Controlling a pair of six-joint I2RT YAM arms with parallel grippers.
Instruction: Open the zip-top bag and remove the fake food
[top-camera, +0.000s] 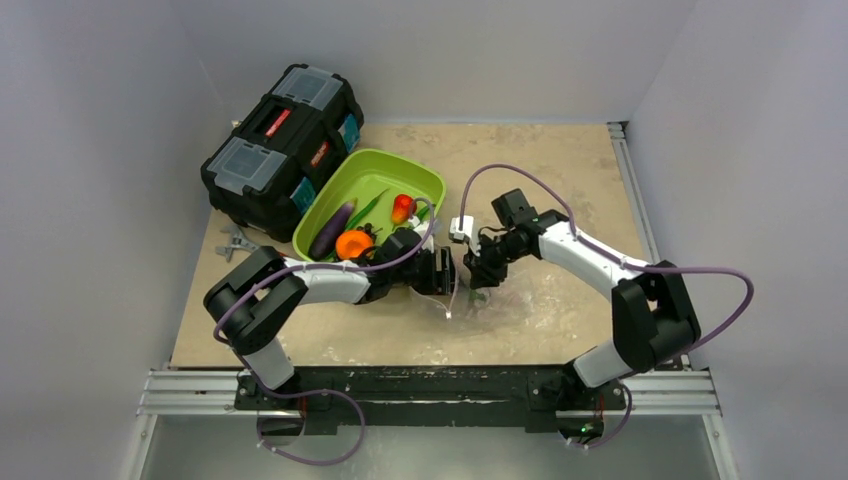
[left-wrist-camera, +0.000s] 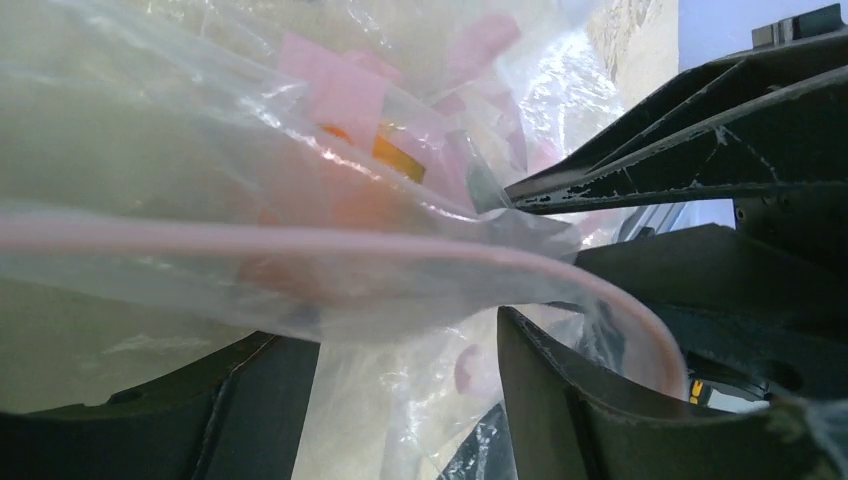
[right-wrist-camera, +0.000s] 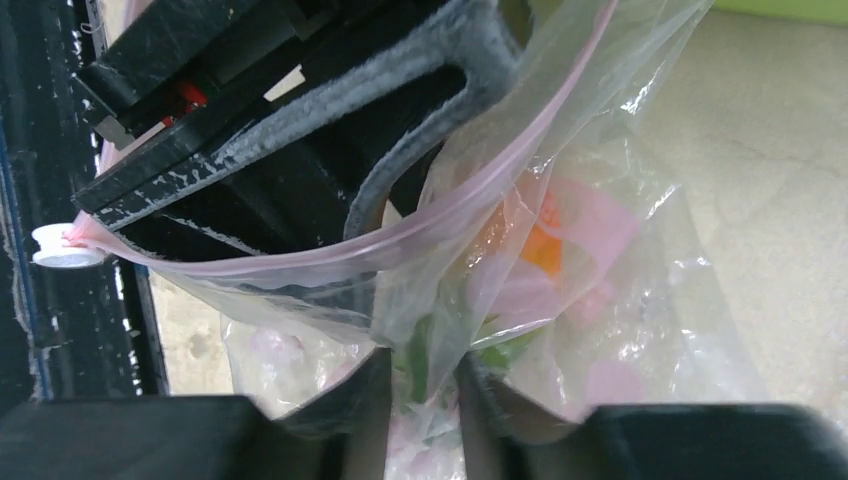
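Observation:
The clear zip top bag (top-camera: 500, 310) lies open on the table, its pink zip rim (right-wrist-camera: 330, 255) and white slider (right-wrist-camera: 66, 250) visible in the right wrist view. Inside are an orange item (right-wrist-camera: 540, 245) and green food (right-wrist-camera: 420, 355), partly hidden by plastic. My left gripper (top-camera: 440, 272) is at the bag's mouth, its fingers apart, with the bag's film and rim across them in the left wrist view. My right gripper reaches into or against the bag over the green food, fingers part open; whether plastic is between them is unclear.
A green bin (top-camera: 335, 195) holding an eggplant, peppers and other fake food sits behind my left arm. A black toolbox (top-camera: 280, 140) and a wrench (top-camera: 238, 240) are at the left. The table's back right is clear.

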